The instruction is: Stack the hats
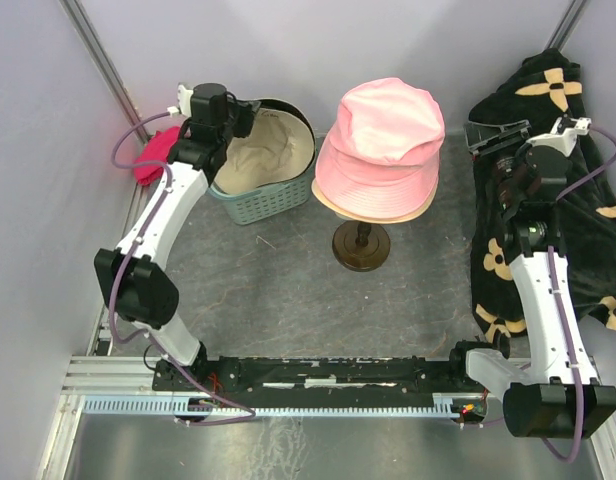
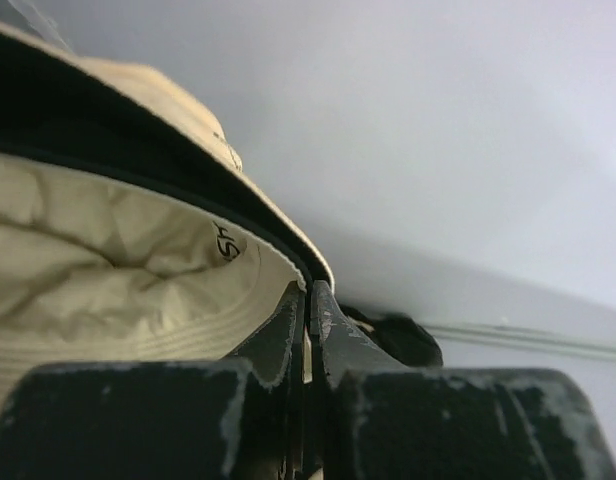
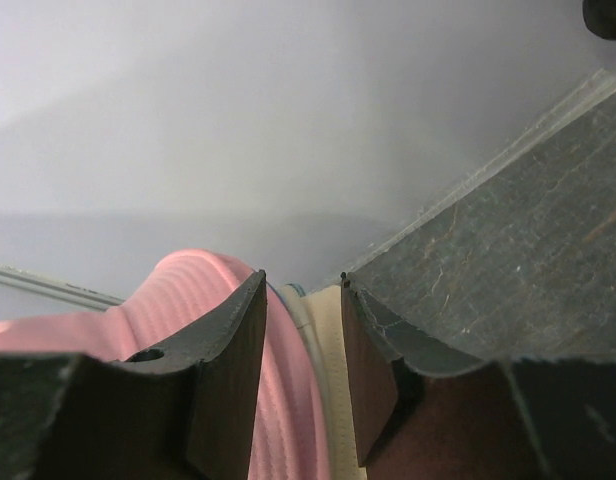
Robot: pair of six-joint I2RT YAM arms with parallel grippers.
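Pink over beige, the stacked hats (image 1: 380,140) sit on a stand with a round dark base (image 1: 361,247). At the back left, a beige hat (image 1: 268,150) lies inner side up in the blue-green basket (image 1: 260,204). My left gripper (image 1: 250,112) is shut on that hat's rim; in the left wrist view the beige hat (image 2: 88,250) has its dark-lined edge pinched between the fingertips. My right gripper (image 1: 498,138) stands part open over the dark blanket's edge. The right wrist view shows the pink hat (image 3: 213,300) beyond its fingers, apart from them.
A dark blanket with tan flowers (image 1: 588,240) covers the right side. Red cloth (image 1: 156,155) lies behind the left arm. The grey floor (image 1: 288,300) in front of the stand is clear.
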